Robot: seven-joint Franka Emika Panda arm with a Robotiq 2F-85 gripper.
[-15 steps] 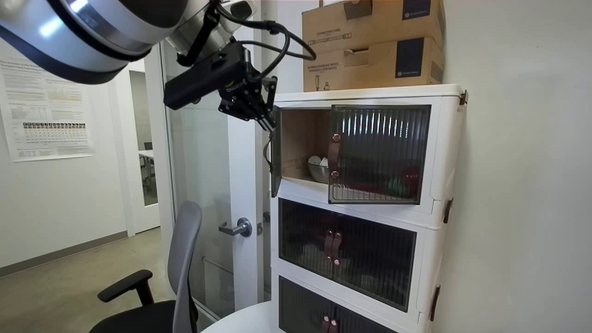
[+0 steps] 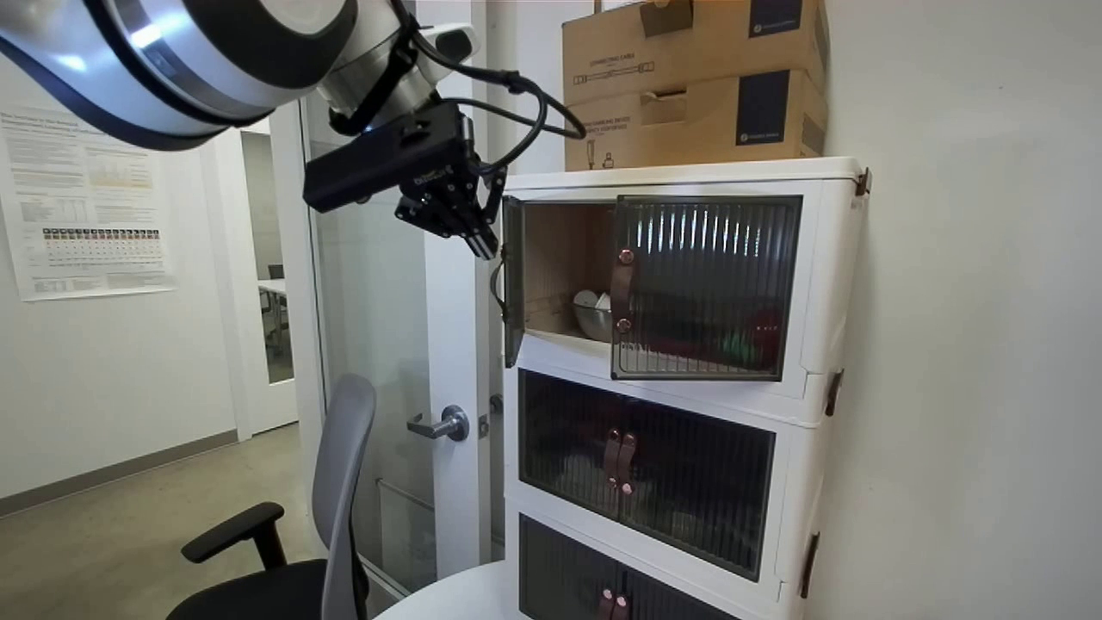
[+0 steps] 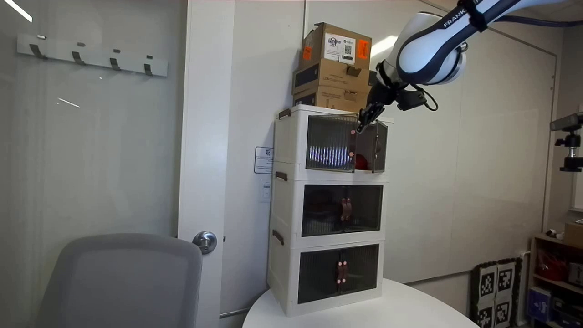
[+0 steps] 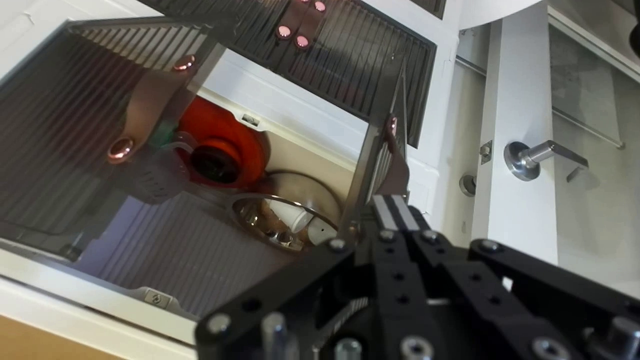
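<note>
My gripper is shut, with nothing visible between its fingers. It hangs in front of the white cabinet's top compartment, near the upper part of the left door, which stands swung outward. In the wrist view the fingertips overlap the lower end of that door's leather handle; whether they touch it I cannot tell. The right door is partly open, its brown strap handle at the free edge. Inside the compartment are a metal bowl holding white pieces and a red object.
Cardboard boxes are stacked on the cabinet top. Below, the middle doors and bottom doors are closed. A grey chair and a room door with a lever handle stand to the left. Open air surrounds the arm's left side.
In exterior view 1 my gripper has moved a little left and down, away from the top edge of the left door. The doors look unmoved.
</note>
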